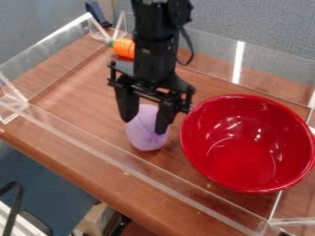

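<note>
My black gripper (153, 109) hangs low over the table with its fingers apart, one on either side of a purple oval object (146, 134), whose top is partly hidden by it. A large red bowl (246, 147) stands just to the right. An orange carrot (121, 47) lies at the back left, partly behind the arm.
The wooden table (74, 111) has clear low walls around it; bare wood shows at left and front. A grey backdrop rises behind, and a small dark object sits at the back left corner.
</note>
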